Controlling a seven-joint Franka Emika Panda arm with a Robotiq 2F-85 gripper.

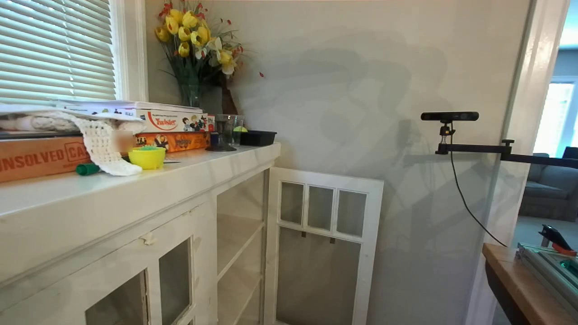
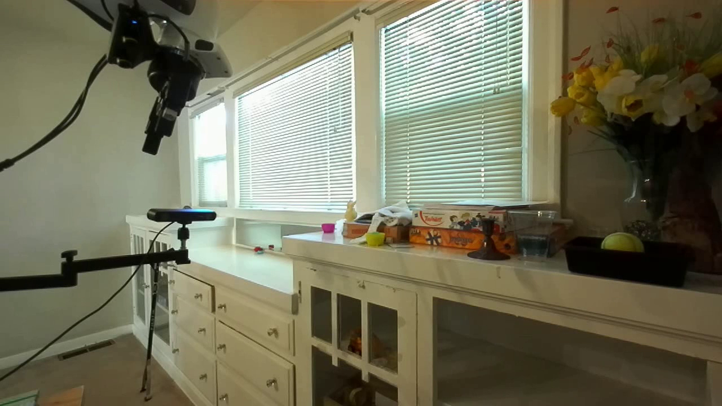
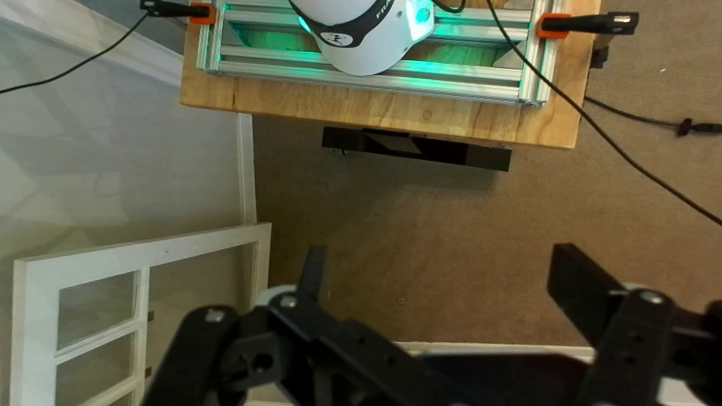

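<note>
My gripper is open in the wrist view, its two black fingers wide apart with nothing between them; below it are bare floor and a strip of the white cabinet. In exterior view 2 the gripper (image 2: 152, 143) hangs in the air at upper left, away from the counter. A white glass-paned cabinet door (image 1: 371, 216) stands swung out, with bare shelves (image 1: 238, 238) beside it. On the counter, a black tray (image 2: 626, 267) holds a yellow-green ball (image 2: 621, 242). A yellow bowl (image 1: 146, 158) sits by a white knitted cloth (image 1: 103, 146).
Stacked game boxes (image 2: 460, 220), a dark candlestick (image 2: 488, 240), a clear cup (image 2: 535, 233) and a flower vase (image 2: 646, 182) crowd the counter. A pink cup (image 2: 328, 228) stands farther left. A camera arm (image 2: 122, 260) juts out in front of the drawers. The lower white counter (image 2: 250, 267) is mostly clear.
</note>
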